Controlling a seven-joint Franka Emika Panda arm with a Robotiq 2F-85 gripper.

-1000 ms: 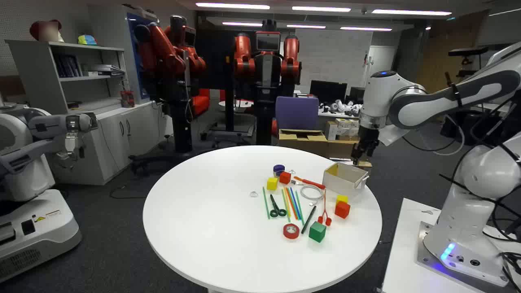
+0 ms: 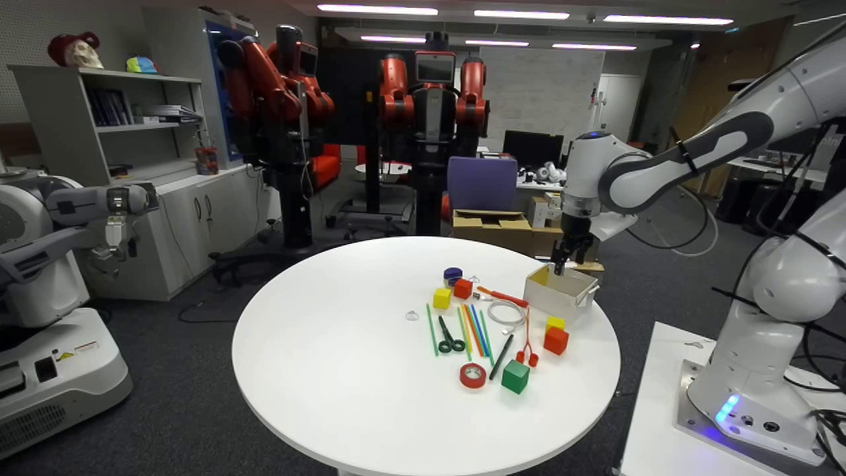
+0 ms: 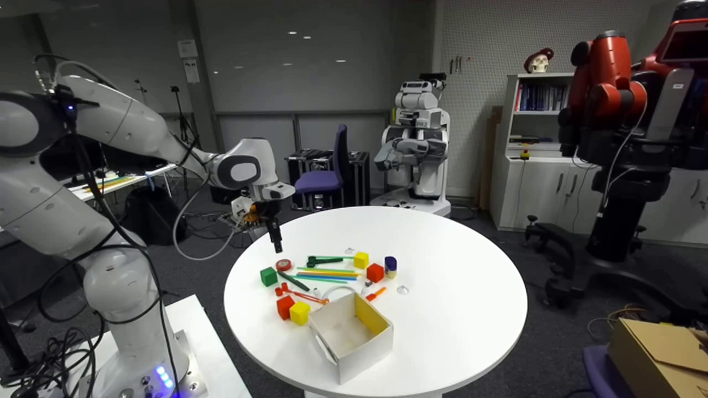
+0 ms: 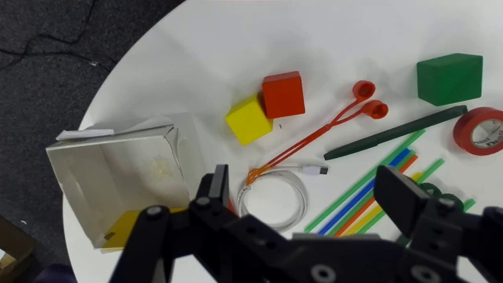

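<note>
My gripper is open above the table, its two dark fingers wide apart with nothing held between them. Below it in the wrist view lie a coiled white cable [image 4: 301,198], a red-orange corded item [image 4: 306,139] with two small cups, and several coloured sticks [image 4: 365,193]. A yellow cube [image 4: 248,120] touches a red cube [image 4: 284,96]. The white box [image 4: 136,162], open at the top, stands to their left and looks empty where its inside shows. A dark pen [image 4: 393,133], red tape roll [image 4: 481,132] and green cube [image 4: 449,80] lie at the right.
In exterior view 1, dark scissors [image 2: 448,337], another yellow cube [image 2: 441,298], another red cube [image 2: 463,289], a blue-lidded jar [image 2: 452,275] and an orange-handled tool [image 2: 507,297] share the round table [image 2: 333,357]. Its left half is bare.
In exterior view 1 the arm and gripper have shifted left and come slightly lower. Objects on the table look unmoved.
</note>
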